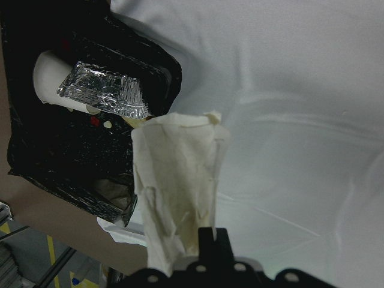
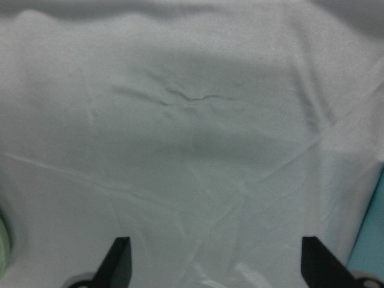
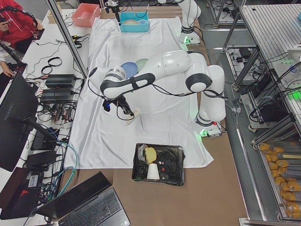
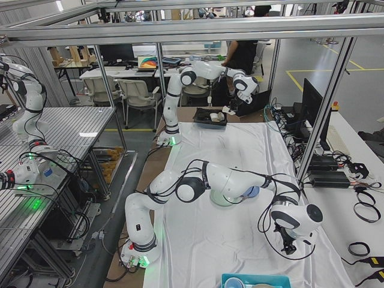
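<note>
My left gripper (image 3: 121, 107) is shut on a crumpled cream paper or cloth piece (image 1: 174, 180), which hangs above the white sheet (image 1: 288, 120). In the left wrist view it appears beside the black-lined bin (image 1: 66, 162), which holds a white cup (image 1: 48, 78), crumpled foil (image 1: 102, 90) and scraps. In the camera left view that bin (image 3: 174, 167) stands below the gripper on the near side. My right gripper (image 4: 288, 243) is open over bare sheet in the right wrist view, fingertips (image 2: 123, 258) apart and empty, with a blue container edge (image 2: 366, 246) at the right.
A blue plate (image 3: 129, 68) and a green plate (image 3: 141, 62) lie mid-sheet, partly behind the left arm. A blue tub (image 3: 123, 27) with dishes stands at the far end. A laptop (image 3: 94, 207) and monitor (image 3: 16, 127) line the edges. The sheet is otherwise largely clear.
</note>
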